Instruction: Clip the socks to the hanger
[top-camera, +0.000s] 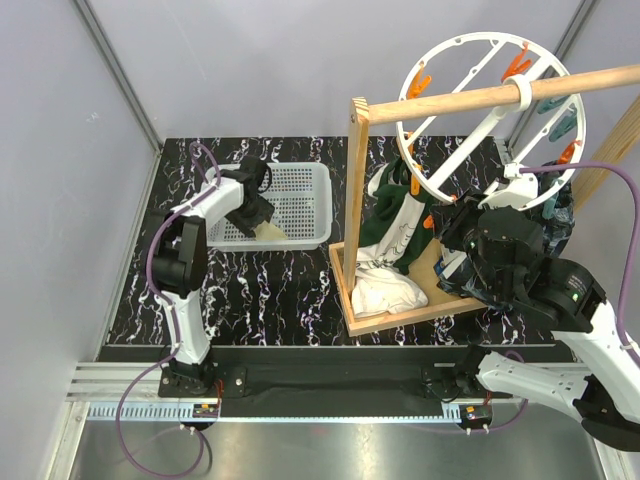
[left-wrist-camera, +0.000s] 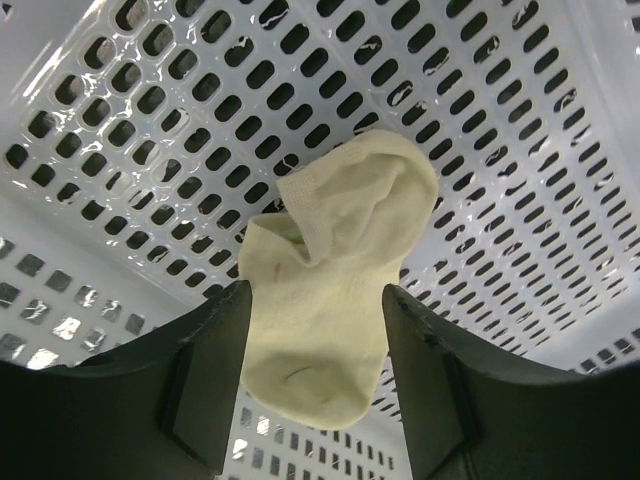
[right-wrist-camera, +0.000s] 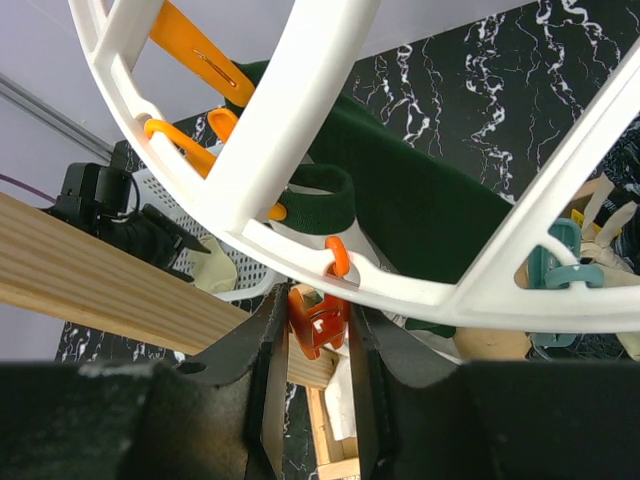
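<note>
A cream sock (left-wrist-camera: 330, 270) lies folded over at one end in the white basket (top-camera: 323, 205). Above it is my left gripper, its fingers apart on both sides of the sock in the left wrist view and not closed on it. My right gripper is shut on an orange clip (right-wrist-camera: 318, 320) that hangs from the white round hanger (right-wrist-camera: 290, 245). A dark green and white sock (top-camera: 395, 228) hangs below the hanger's near side, by the orange clips there. More orange clips and teal clips (top-camera: 563, 124) sit around the ring.
A wooden frame (top-camera: 355, 190) with a crossbar holds the hanger and stands between my two arms. White cloth (top-camera: 387, 292) lies on its wooden base (top-camera: 430, 310). Dark marbled table (top-camera: 285, 300) is bare in front of the basket.
</note>
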